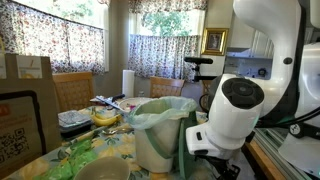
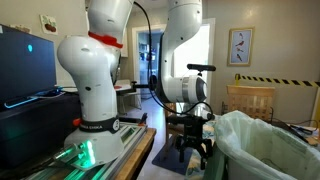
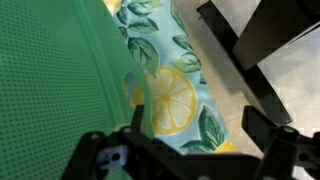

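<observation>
My gripper stands open, its fingers wide apart with only lemon-print tablecloth (image 3: 172, 100) showing between them. Along the left of the wrist view runs a green finely textured panel (image 3: 60, 90), its edge close to the left finger (image 3: 122, 150); whether they touch I cannot tell. Exterior view 1 shows the gripper (image 1: 218, 163) low at the table's edge, right of the bin (image 1: 152, 150) and the upright green panel (image 1: 187, 150). From the other side, the gripper (image 2: 194, 146) hangs beside the green-sided bin (image 2: 235, 150).
A pale bag (image 2: 262, 130) lines the bin. A bowl (image 1: 104, 168), a green packet (image 1: 76, 154) and a cardboard box (image 1: 22, 125) crowd the left of the table. A dark flat sheet (image 2: 172, 152) lies under the gripper. A dark metal bar (image 3: 240, 62) borders the table.
</observation>
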